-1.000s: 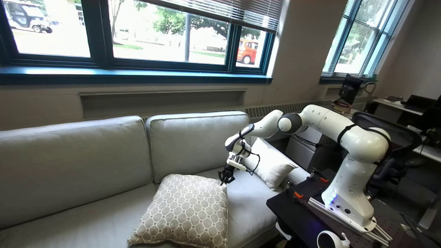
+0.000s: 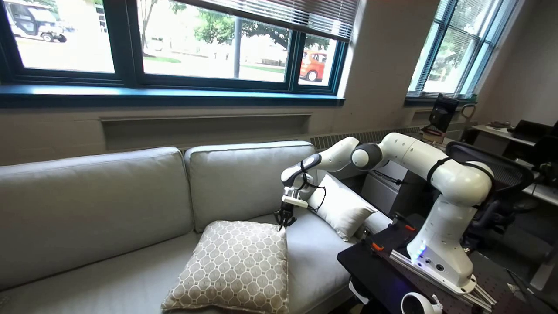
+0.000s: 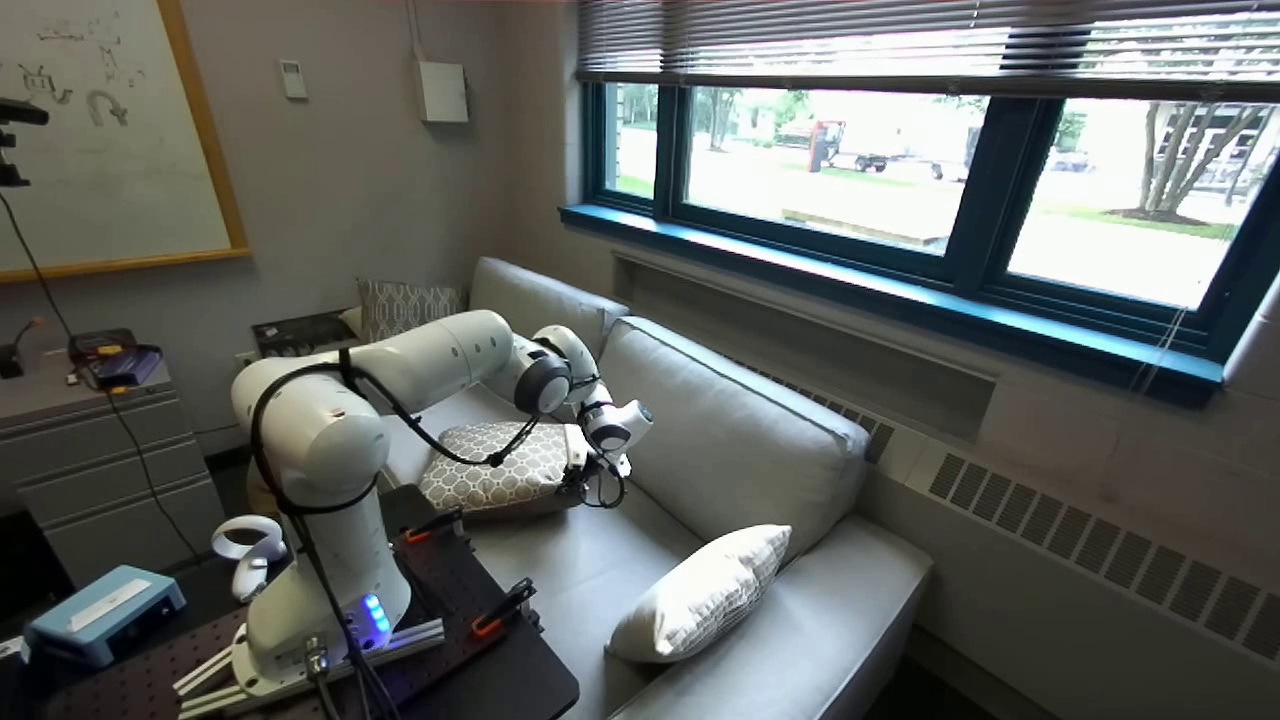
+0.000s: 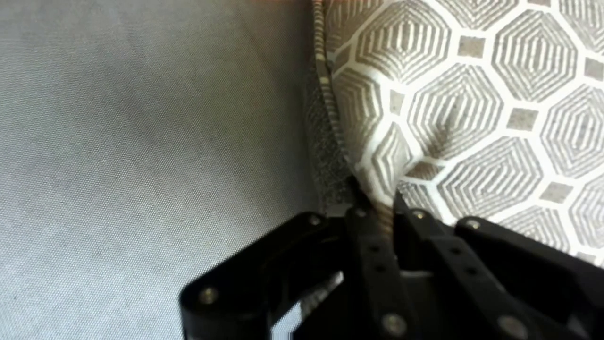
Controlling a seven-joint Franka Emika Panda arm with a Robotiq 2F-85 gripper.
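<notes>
A beige pillow with a white honeycomb pattern (image 2: 238, 264) lies flat on the seat of the grey sofa (image 2: 104, 282). At the pillow's back right corner is my gripper (image 2: 283, 225), pointing down. In the wrist view the gripper is shut on that corner, and the patterned cloth (image 4: 390, 153) is pinched into a fold between the black fingers. The rest of the pillow still rests on the seat. In exterior view 2 the arm partly covers the pillow (image 3: 492, 468).
A white pillow (image 2: 340, 206) leans by the sofa's right armrest, and another patterned pillow (image 3: 402, 308) stands at the far end. Backrest cushions (image 2: 251, 178) rise behind the gripper. Left of the honeycomb pillow the seat is clear. The arm's black table (image 2: 376, 261) adjoins the sofa front.
The gripper has turned more upright and its wrist has shifted slightly left, with the fingertips staying at the pillow's corner. The pillow has barely moved.
</notes>
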